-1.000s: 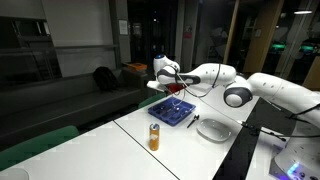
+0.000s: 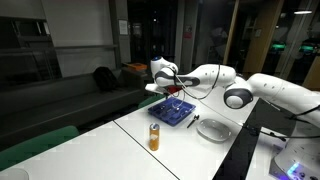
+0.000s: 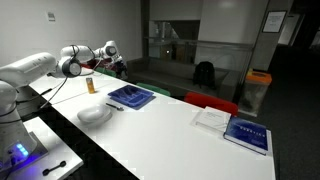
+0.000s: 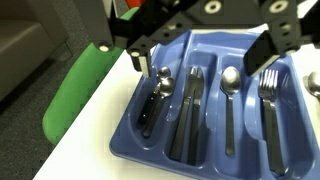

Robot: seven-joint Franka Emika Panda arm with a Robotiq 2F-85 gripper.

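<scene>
My gripper is open, with nothing between its fingers. It hangs over the blue cutlery tray (image 2: 178, 122), near that tray's far left part in exterior view 1. In the wrist view the tray's compartments hold a fork (image 4: 270, 120), a spoon (image 4: 230, 110), knives (image 4: 188, 118) and small spoons (image 4: 157, 108) with dark handles. The gripper's dark body covers the upper part of the tray there. Another utensil (image 2: 193, 119) lies on the white table beside the tray.
A white plate (image 2: 212, 130) lies to the right of the tray, and an orange-brown cup or can (image 2: 154, 138) stands in front of it in exterior view 1. A green chair (image 4: 85, 95) borders the table. A blue and a white book (image 3: 248, 133) lie at the far end; much of the table between is clear.
The gripper's end of the arm sits slightly lower above the tray than before. The tray, plate and cup have not moved.
</scene>
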